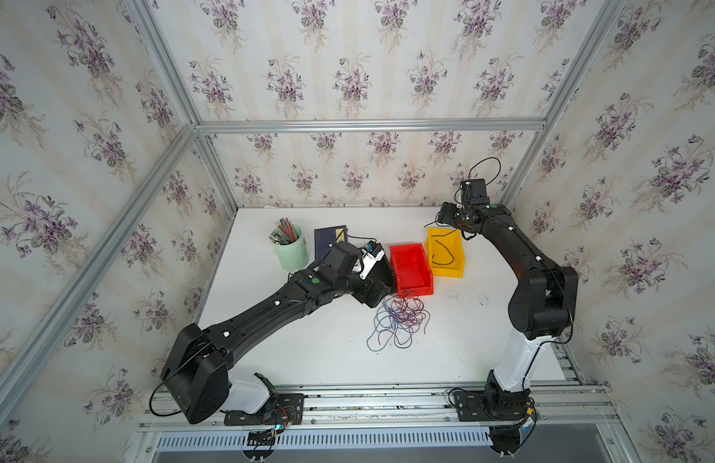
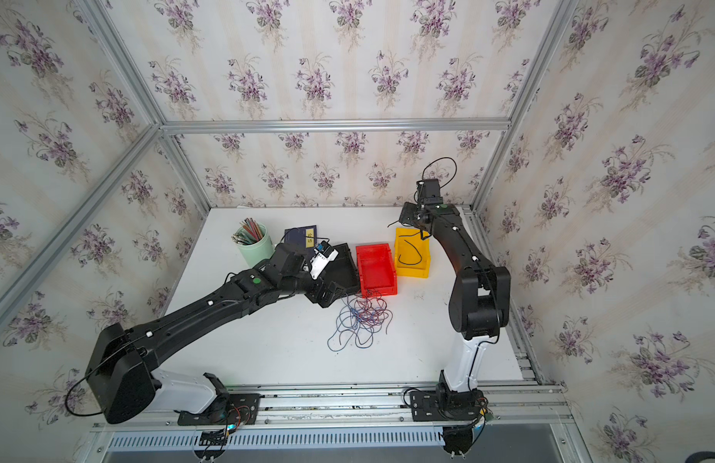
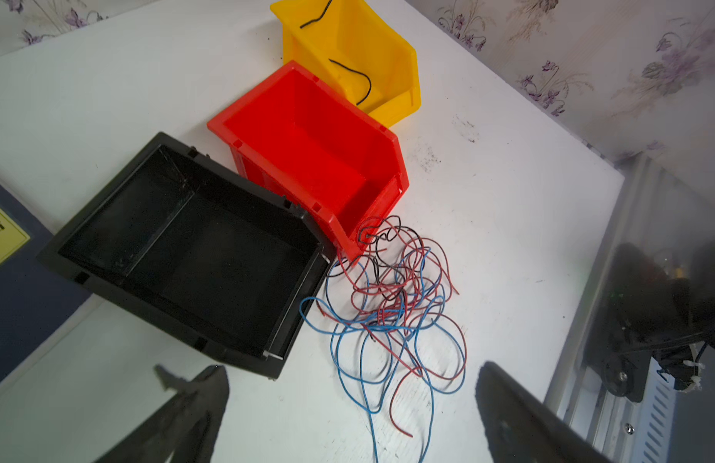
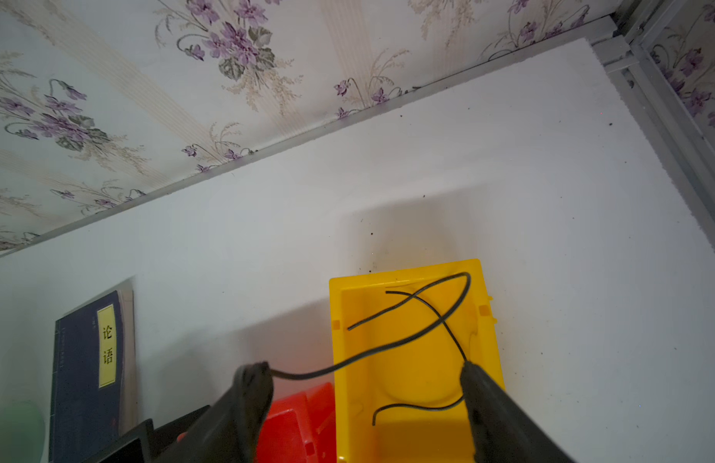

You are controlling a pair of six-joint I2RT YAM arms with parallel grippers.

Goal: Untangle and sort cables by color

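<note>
A tangle of red, blue and black cables [image 3: 388, 308] lies before the black bin [image 3: 195, 254] and red bin [image 3: 311, 146]; both bins look empty. My left gripper hangs over the black bin's front area, open and empty. My right gripper is raised above the yellow bin [image 4: 407, 274], its fingers apart. A black cable [image 4: 388, 345] runs from beside its left finger in an arc over that bin; whether it is held is unclear. Another black cable [image 4: 442, 324] lies inside the yellow bin.
A navy book [image 4: 87, 362] lies behind the black bin, and a green pen holder [image 1: 290, 254] stands at the left. White table [image 4: 558, 231] is clear to the right and behind the yellow bin.
</note>
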